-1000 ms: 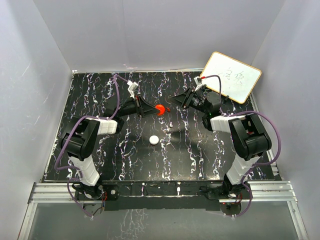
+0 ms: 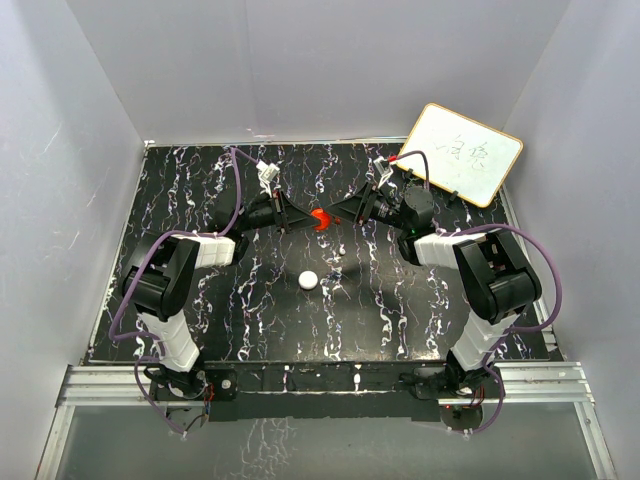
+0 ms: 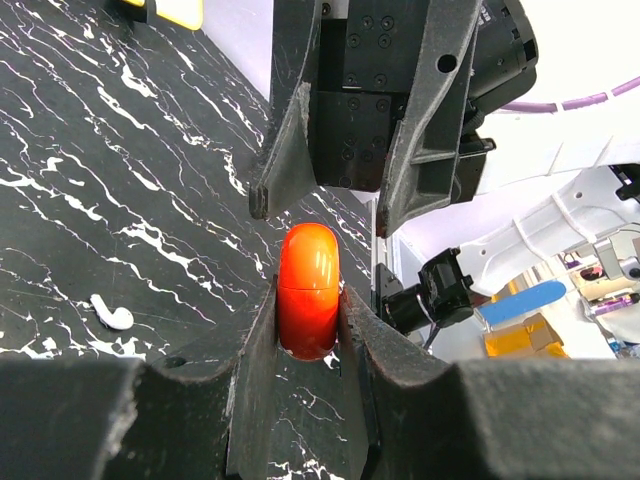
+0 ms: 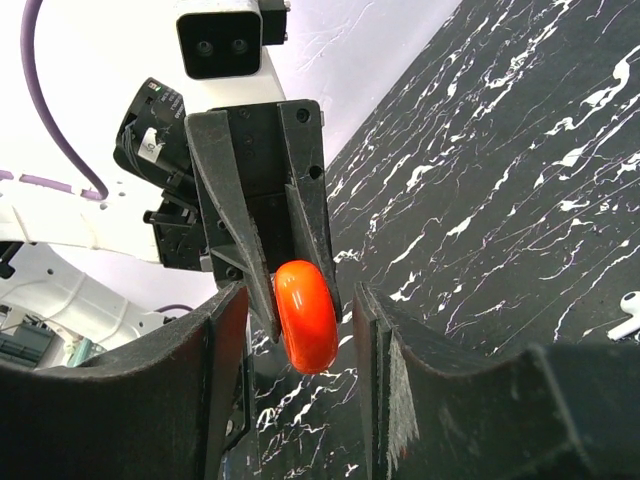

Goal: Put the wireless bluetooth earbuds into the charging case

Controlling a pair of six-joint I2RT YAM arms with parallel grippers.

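A glossy orange-red charging case (image 3: 308, 270), a rounded capsule with a seam across it, is clamped upright between the fingers of my left gripper. Facing it, my right gripper is part open. From the right wrist view, the case (image 4: 306, 318) appears in the gap ahead of the right fingers (image 4: 232, 310), with no contact visible. One white earbud lies on the dark table; its stem shows in the right wrist view as well, where the earbud (image 4: 628, 315) is at the right edge.
A round white object (image 2: 308, 280) lies on the marbled table (image 2: 270, 320), nearer the front than the grippers. A small red thing (image 2: 336, 220) shows close to the right fingertips. A whiteboard (image 2: 464, 154) stands at the back right. The table's front middle is free.
My right gripper has travelled left toward the case. My left gripper and the case look nearly unmoved.
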